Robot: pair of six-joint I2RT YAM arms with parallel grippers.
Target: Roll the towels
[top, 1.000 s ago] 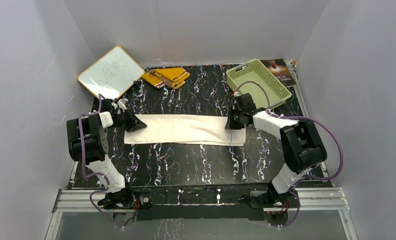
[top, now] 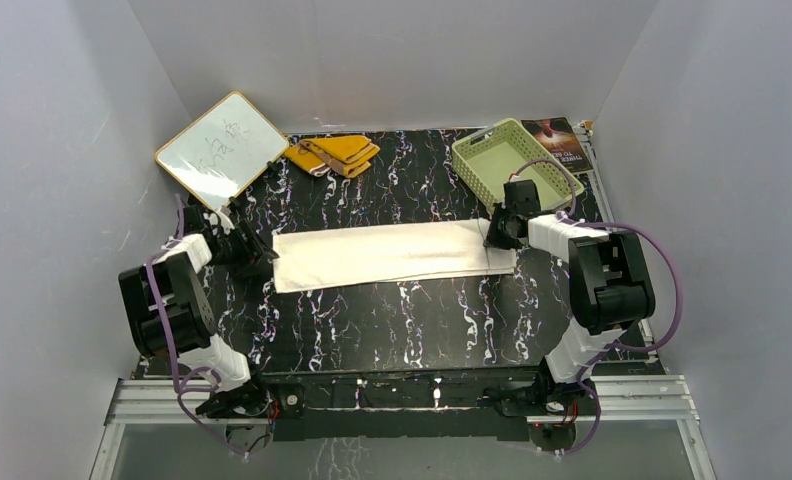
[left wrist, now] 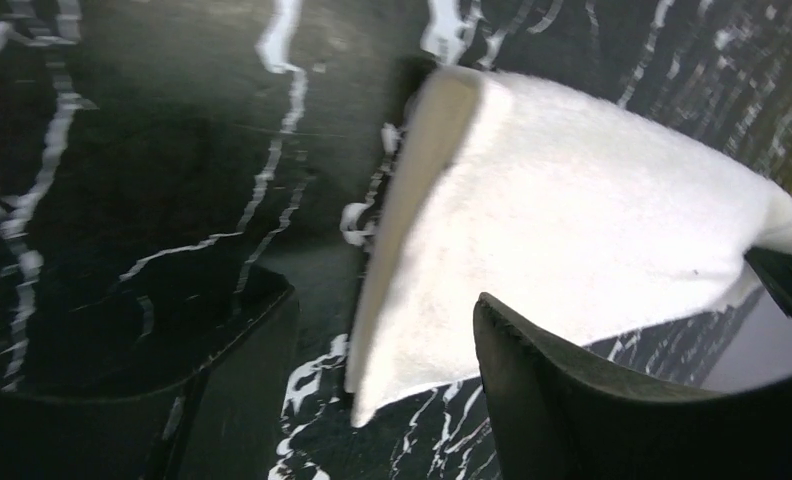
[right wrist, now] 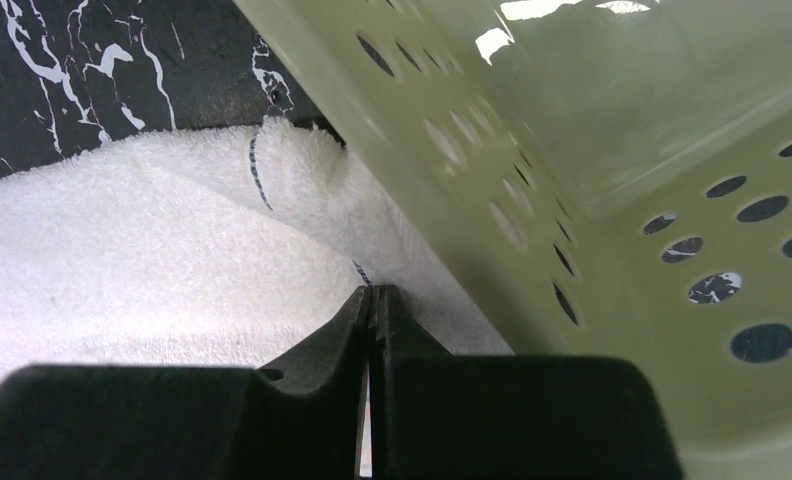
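Note:
A long cream towel (top: 382,254) lies folded lengthwise across the middle of the table. My left gripper is open just off its left end, nothing between the fingers; in the left wrist view that end (left wrist: 427,220) shows a folded edge. My right gripper is shut on the towel's right end (right wrist: 312,200), which is gathered and creased against the green basket's side in the right wrist view; how much cloth is between the fingertips is hidden.
Folded yellow towels (top: 337,155) lie at the back. A whiteboard (top: 217,150) is at the back left, the green basket (top: 492,158) at the back right beside a dark printed sheet (top: 562,140). The table's front half is clear.
My right gripper and the towel have moved right, toward the basket. My left gripper has left the towel's left end, moving left and now sitting open beside it.

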